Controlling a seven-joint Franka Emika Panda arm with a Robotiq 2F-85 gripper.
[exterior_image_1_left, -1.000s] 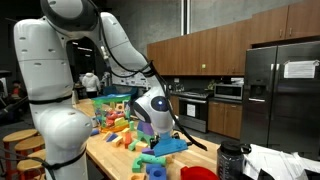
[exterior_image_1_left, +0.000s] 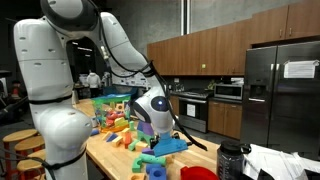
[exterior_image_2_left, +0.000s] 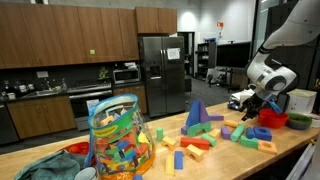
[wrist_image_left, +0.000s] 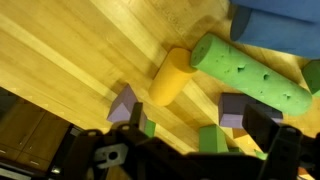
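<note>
Nothing is held between the spread fingers of my open gripper in the wrist view. Ahead of them is an orange cylinder (wrist_image_left: 172, 77) on the wooden table, with a pitted green cylinder (wrist_image_left: 250, 75) to its right. One purple block (wrist_image_left: 120, 103) shows by the left finger, another purple block (wrist_image_left: 236, 109) near the right finger. A green block (wrist_image_left: 212, 138) sits low between the fingers' sides, partly hidden. The far blue block (wrist_image_left: 278, 30) runs off the top right. In exterior view 2 my gripper (exterior_image_2_left: 268, 104) hangs over the table's right part, small and unclear.
A clear bin of colored blocks (exterior_image_2_left: 122, 135) stands on the table, with loose blocks spread to its right. Close to the arm are a red bowl (exterior_image_1_left: 198, 173) and a black canister (exterior_image_1_left: 231, 159). Bare wood (wrist_image_left: 70, 50) fills the wrist view's upper left.
</note>
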